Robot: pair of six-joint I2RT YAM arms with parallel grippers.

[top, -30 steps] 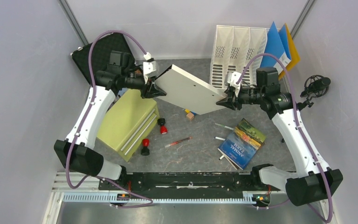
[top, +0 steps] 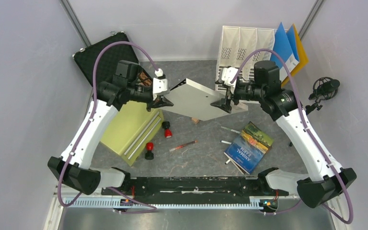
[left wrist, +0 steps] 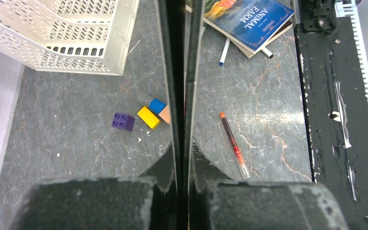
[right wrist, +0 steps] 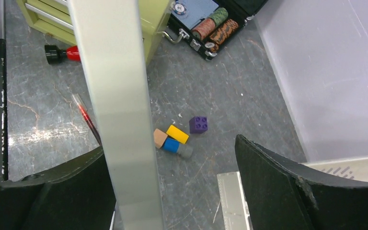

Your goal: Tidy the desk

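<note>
A large pale flat case [top: 196, 100] hangs tilted above the desk between both arms. My left gripper [top: 158, 101] is shut on its left end; in the left wrist view its narrow dark edge [left wrist: 178, 72] runs up from the fingers. My right gripper [top: 223, 103] is at the right part, open, with the case's white edge [right wrist: 120, 110] between its fingers in the right wrist view. Below lie colored blocks [left wrist: 148, 117], a red pen [top: 182, 146], two red-black objects [top: 167, 129] and books [top: 249, 146], with pens beside the books.
A white file rack [top: 235, 43] with blue and yellow folders stands at the back right, a microphone [top: 326, 88] at the right. A green drawer unit [top: 124, 124] and black chip case [top: 98, 57] occupy the left. Bare desk shows around the blocks.
The left arm has shifted toward the front with the pale case, and the right arm has moved up and leftward. My right gripper now sits higher and further left along the case, its fingers open.
</note>
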